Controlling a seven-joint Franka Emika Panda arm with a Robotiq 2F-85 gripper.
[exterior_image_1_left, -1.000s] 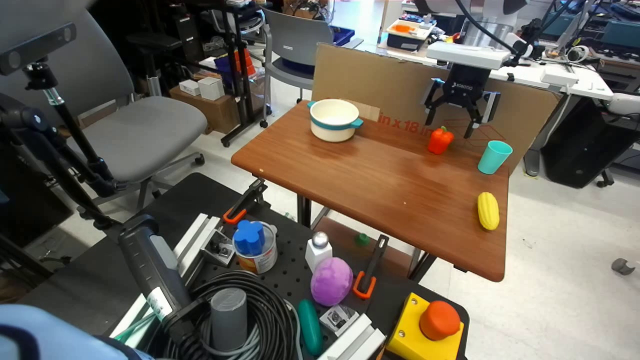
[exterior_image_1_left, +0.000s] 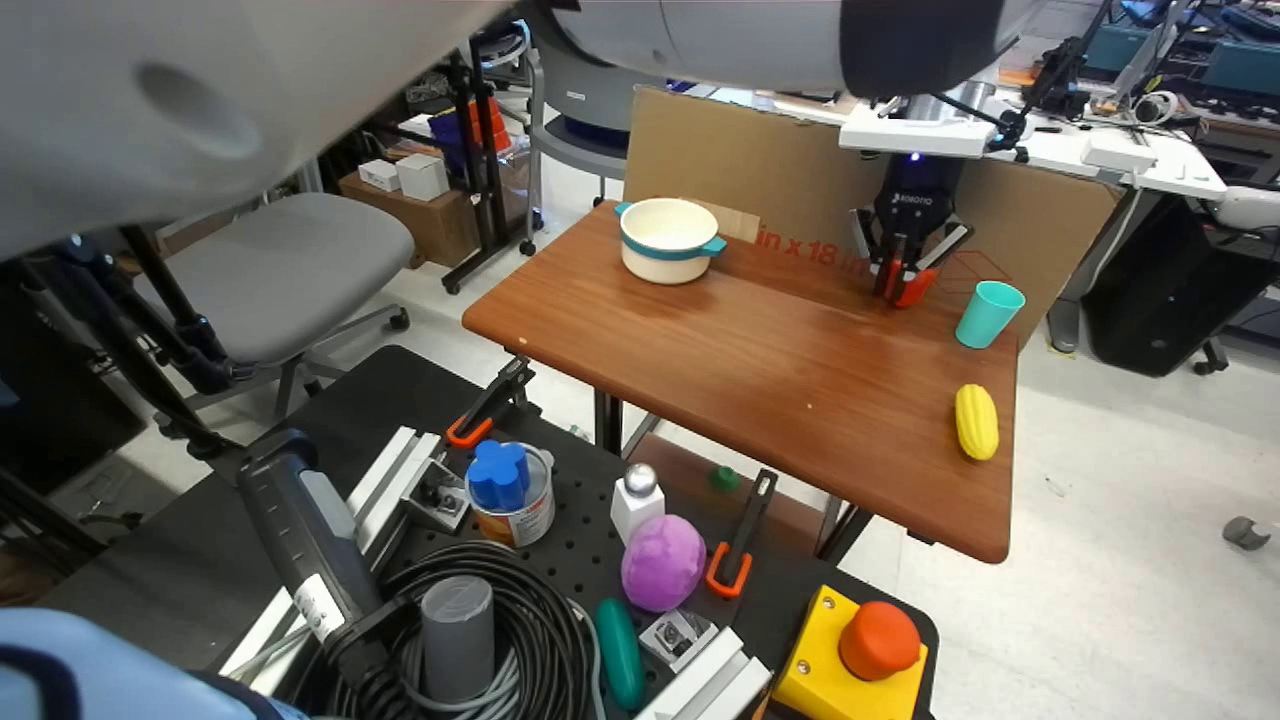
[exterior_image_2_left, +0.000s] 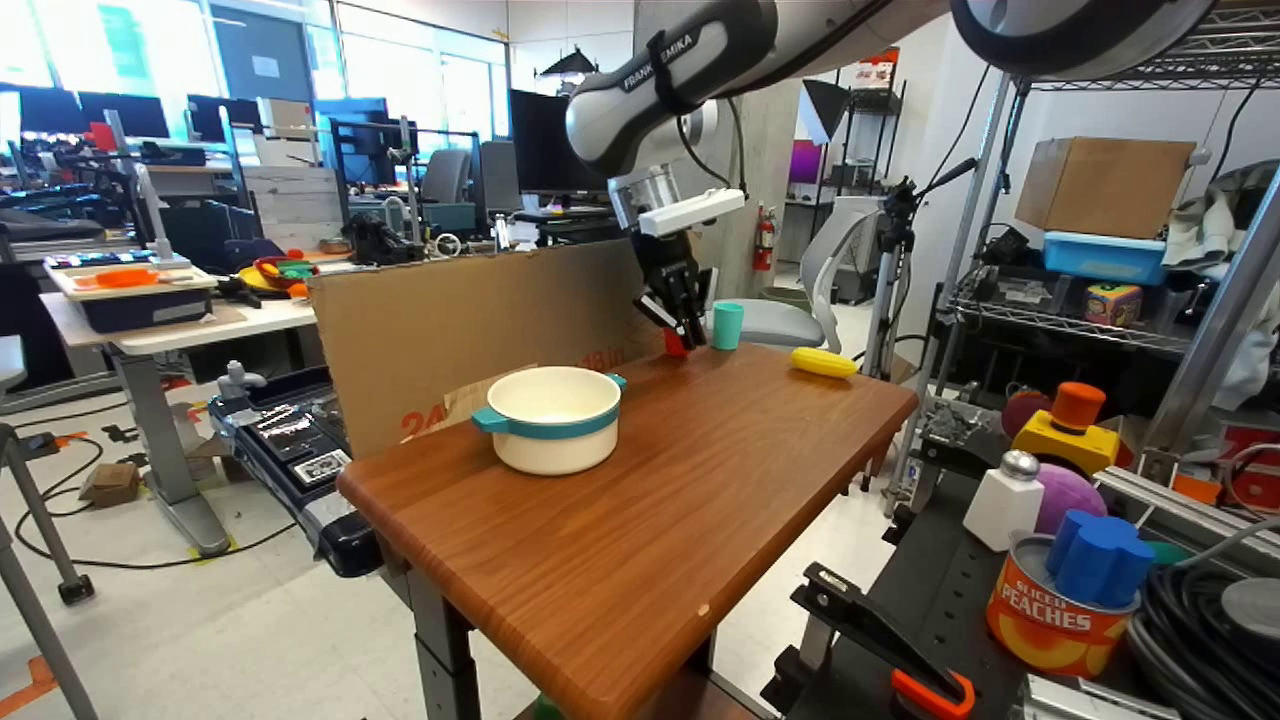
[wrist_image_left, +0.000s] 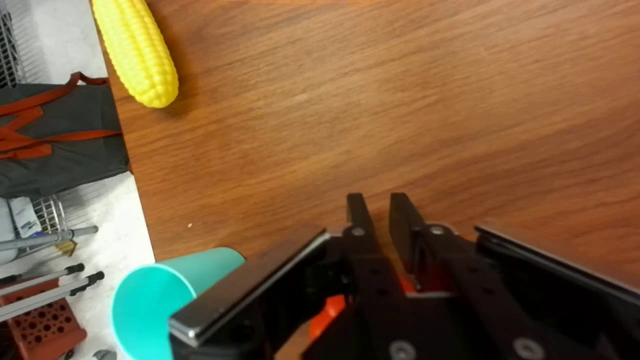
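Down at the back right of the table, my gripper (exterior_image_1_left: 890, 292) is at the red pepper (exterior_image_1_left: 917, 288), whose sides show past the dark fingers. A narrow gap separates the fingertips in the wrist view, where red shows behind and beside the fingers (wrist_image_left: 358, 219). Whether they grip the pepper is hidden. A turquoise cup (wrist_image_left: 150, 309) stands close beside the gripper, near the table's edge. The yellow corn (wrist_image_left: 137, 51) lies farther along that edge. At the table's other end sits a cream pot (exterior_image_2_left: 558, 438) with teal handles.
Cardboard (exterior_image_1_left: 744, 174) stands upright along the table's back edge, close behind the gripper. The wooden table (exterior_image_1_left: 768, 372) is bare through its middle and front. A separate black bench (exterior_image_1_left: 564, 576) in the foreground carries a can, a purple ball and cables.
My gripper has come down and turned onto the pepper, its fingers now much nearer each other. The pepper now looks tilted or shifted slightly right. Pot, cup and corn have stayed put.
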